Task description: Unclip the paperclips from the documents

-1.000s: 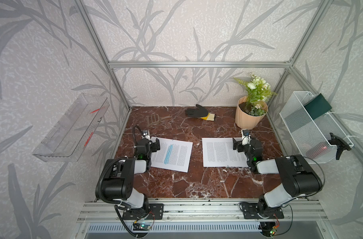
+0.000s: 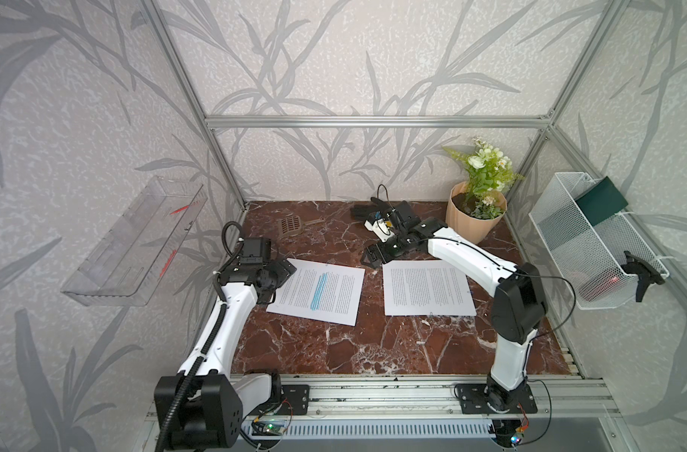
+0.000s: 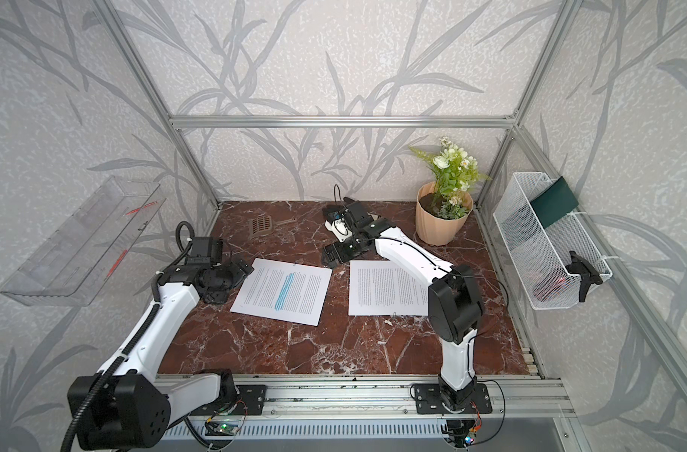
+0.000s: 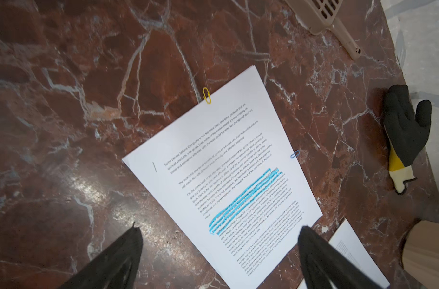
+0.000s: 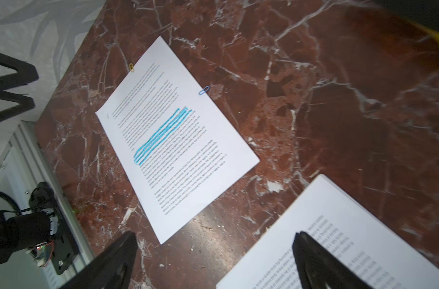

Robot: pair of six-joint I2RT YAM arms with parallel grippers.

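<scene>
On the table's left lies a highlighted document (image 4: 229,139), a yellow paperclip (image 4: 206,95) on its top edge and a blue paperclip (image 4: 295,154) on its long side edge. Both clips also show in the right wrist view. A second document (image 2: 427,290) lies to the right; I make out no clip on it. My left gripper (image 2: 284,272) is open above the first document's left edge, nothing between its fingers. Between the two papers, toward their far side, hovers my open right gripper (image 2: 371,257), also empty.
A black and yellow glove (image 4: 404,127) lies at the back, partly behind the right arm from above. A beige slotted turner (image 2: 290,224) rests back left, a potted plant (image 2: 475,218) back right. The table's front strip is bare.
Both arms have risen and stretched out from their folded poses. The right gripper has swung left from near the plant to between the papers; the left has come down rightward. The papers have not moved.
</scene>
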